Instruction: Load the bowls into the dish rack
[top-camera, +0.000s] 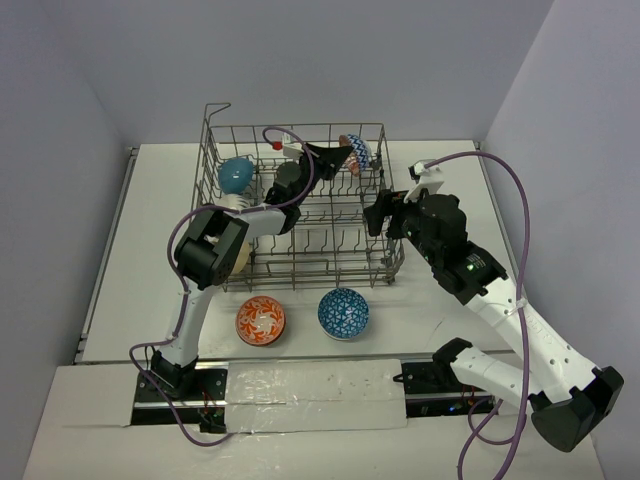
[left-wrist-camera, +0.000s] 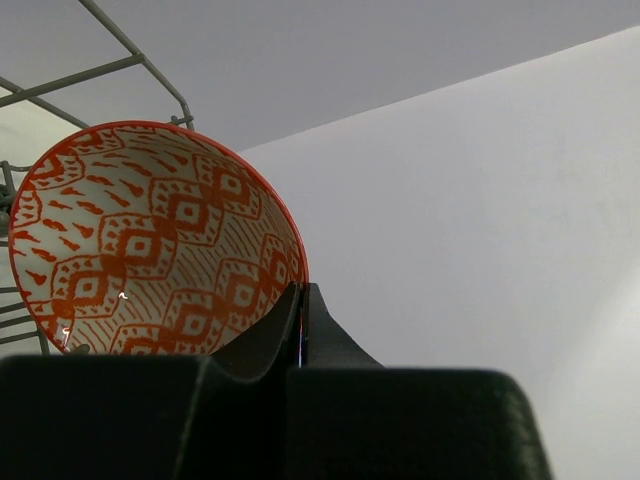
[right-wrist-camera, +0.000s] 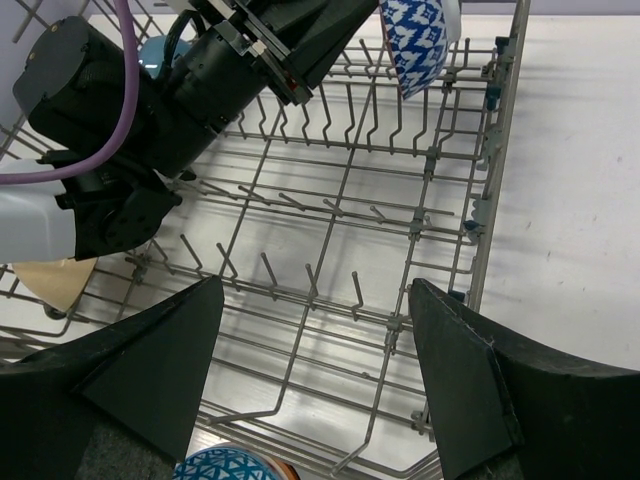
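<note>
In the back right of the dish rack (top-camera: 330, 285), my left gripper (top-camera: 346, 152) is shut on the rim of a bowl (top-camera: 359, 152) with blue zigzags outside and an orange pattern inside (left-wrist-camera: 150, 240). A blue bowl (top-camera: 236, 175) sits in the rack's back left; pale dishes at the left are partly hidden by my left arm. My right gripper is open above the rack's front right, empty. An orange-patterned bowl (top-camera: 260, 320) and a blue-patterned bowl (top-camera: 343, 312) sit on the counter in front of the rack.
The rack's middle and front right show bare tines (right-wrist-camera: 312, 290). The counter (top-camera: 140, 250) is clear to the left and right of the rack. Walls stand behind and at both sides.
</note>
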